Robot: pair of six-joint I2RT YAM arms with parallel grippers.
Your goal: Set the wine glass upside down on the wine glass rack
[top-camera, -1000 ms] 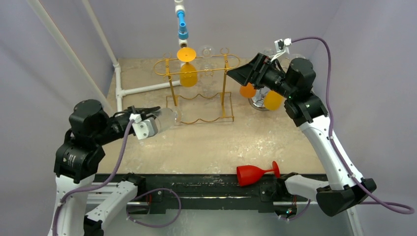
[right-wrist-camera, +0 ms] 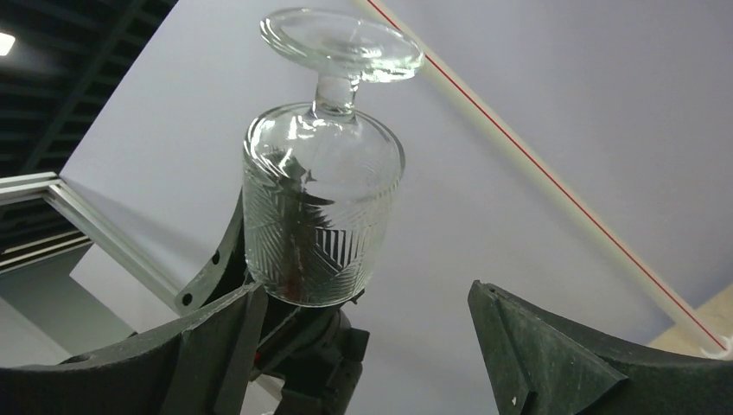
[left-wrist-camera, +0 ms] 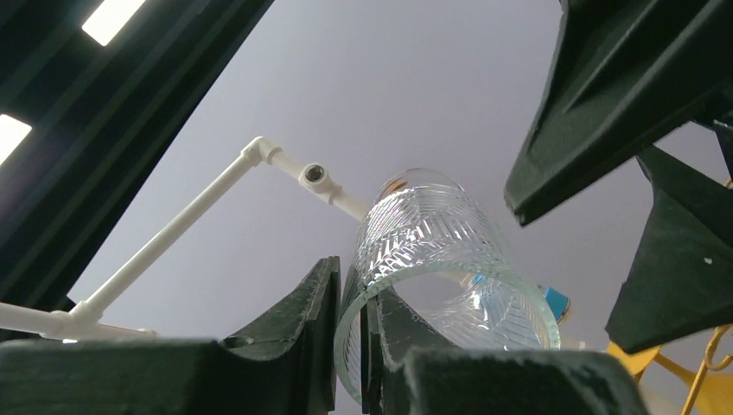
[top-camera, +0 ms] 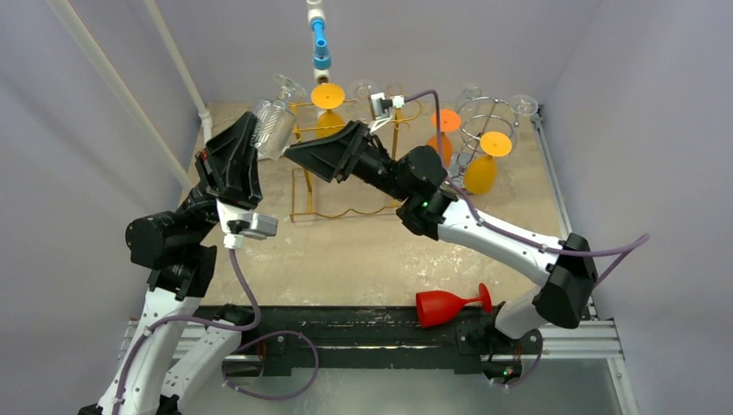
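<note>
A clear ribbed wine glass (top-camera: pixel 274 127) is held up by my left gripper (top-camera: pixel 257 130), whose fingers (left-wrist-camera: pixel 298 333) are shut on its rim. In the right wrist view the glass (right-wrist-camera: pixel 324 207) hangs mouth down, its round foot on top. Open and empty, my right gripper points at the glass from the right; in the top view its fingertips (top-camera: pixel 298 156) are close to the bowl. Behind the arms stands the gold wire rack (top-camera: pixel 350 212), carrying an orange glass (top-camera: pixel 328 123) and a clear glass (top-camera: pixel 363 89), both upside down. The right arm hides part of the rack.
At the right back is a round silver wire rack (top-camera: pixel 488 121) with orange and clear glasses. A red glass (top-camera: pixel 439 307) lies on its side by the front edge. White pipes (top-camera: pixel 207 130) and a blue pipe (top-camera: pixel 321 43) stand at the back and left.
My left gripper has lifted the glass and swung it toward the back, turning it foot up. The right gripper has travelled left across the rack until close to the glass.
</note>
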